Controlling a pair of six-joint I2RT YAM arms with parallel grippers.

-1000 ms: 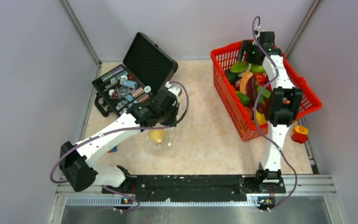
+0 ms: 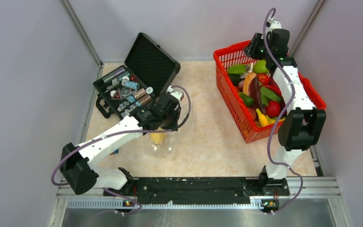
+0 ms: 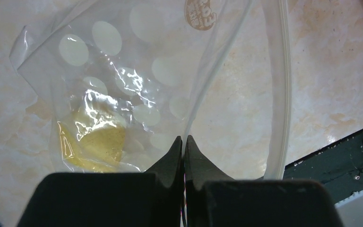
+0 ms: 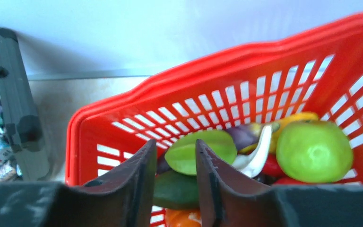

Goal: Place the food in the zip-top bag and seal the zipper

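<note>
A clear zip top bag (image 3: 160,71) lies under my left gripper, which is shut on the bag's thin edge. A yellow food item (image 3: 99,139) is inside the bag. My right gripper is above the back of the red basket (image 2: 236,113), part open, nothing seen between its fingers. Below it in the right wrist view lie a green oblong vegetable (image 4: 203,146), a dark green cucumber-like one (image 4: 175,189), a large green round one (image 4: 312,151) and a white item (image 4: 260,151), among others.
An open black case (image 2: 151,64) full of small spools and parts stands at the back left. The middle of the table between bag and basket is clear. Walls bound the back and sides.
My right gripper and arm have risen and shifted from inside the basket's back, now higher over it. The left arm has not visibly moved.
</note>
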